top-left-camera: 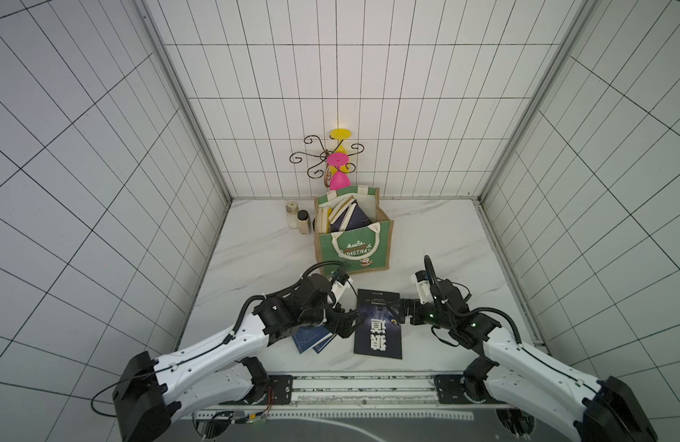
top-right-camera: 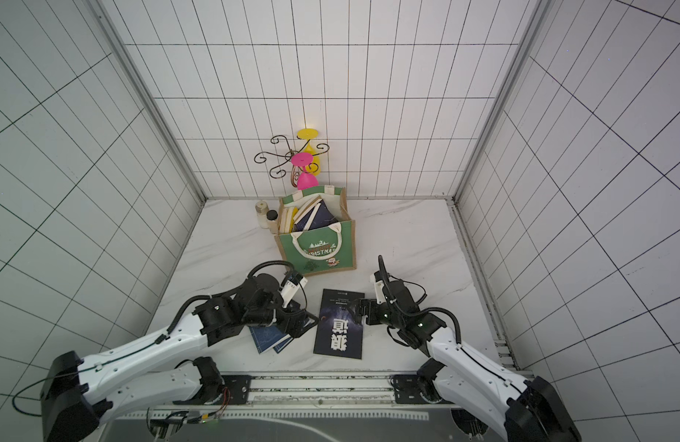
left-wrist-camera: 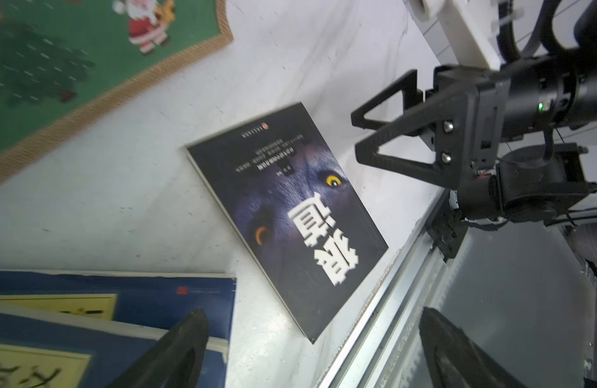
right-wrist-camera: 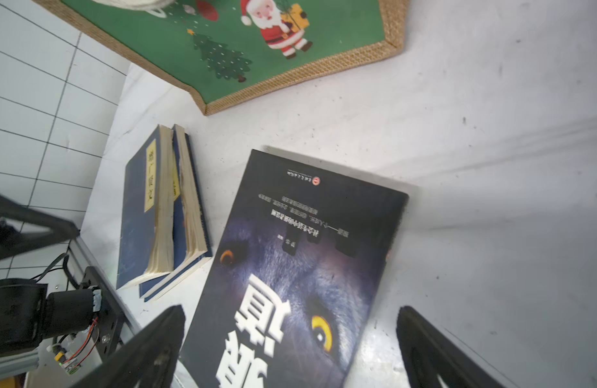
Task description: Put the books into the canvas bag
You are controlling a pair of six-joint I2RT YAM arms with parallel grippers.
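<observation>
The green canvas bag (top-left-camera: 354, 254) stands at the back with several books (top-left-camera: 347, 217) inside. A dark book with wolf eyes (right-wrist-camera: 298, 271) lies flat at the front middle. Left of it lie two blue books (right-wrist-camera: 146, 213), overlapping, partly hidden under my left arm in the top views. My left gripper (top-left-camera: 346, 325) is open, above the table near the blue books and the dark book. My right gripper (top-left-camera: 405, 311) is open over the right edge of the dark book, holding nothing.
Two jars (top-left-camera: 297, 219) stand left of the bag, and a metal decoration (top-left-camera: 327, 158) is behind it. The table right of the bag is clear. A metal rail (top-left-camera: 362, 386) runs along the front edge.
</observation>
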